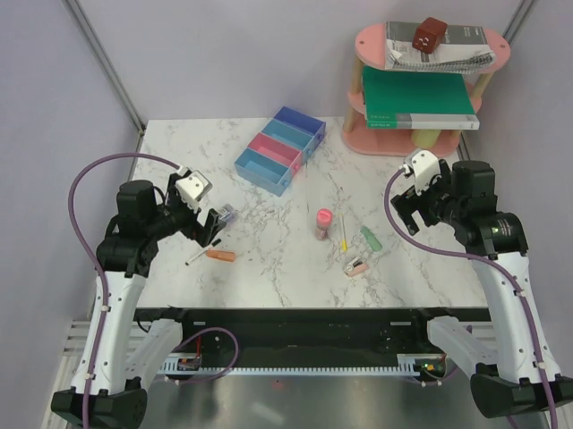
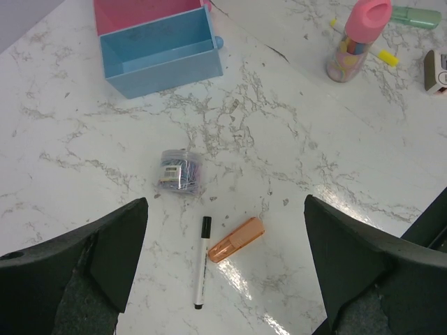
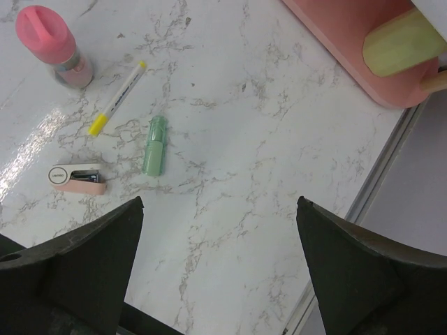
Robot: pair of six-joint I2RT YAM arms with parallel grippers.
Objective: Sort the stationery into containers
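My left gripper (image 1: 201, 223) hangs open above the left of the table, over a jar of small items (image 2: 180, 172), a black-capped marker (image 2: 202, 262) and an orange object (image 2: 236, 239). My right gripper (image 1: 415, 207) is open over the right side, with a green object (image 3: 155, 146), a yellow marker (image 3: 116, 98) and a stapler (image 3: 77, 179) below and to its left. A pink-topped bottle (image 1: 323, 224) stands mid-table. A row of compartments in blue and pink (image 1: 274, 153) sits at the back.
A pink tiered shelf (image 1: 376, 138) at the back right holds newspapers (image 1: 403, 54), a green book (image 1: 412, 94), a brown cube (image 1: 430, 34) and a pale yellow cylinder (image 3: 391, 45). The table's centre front is clear.
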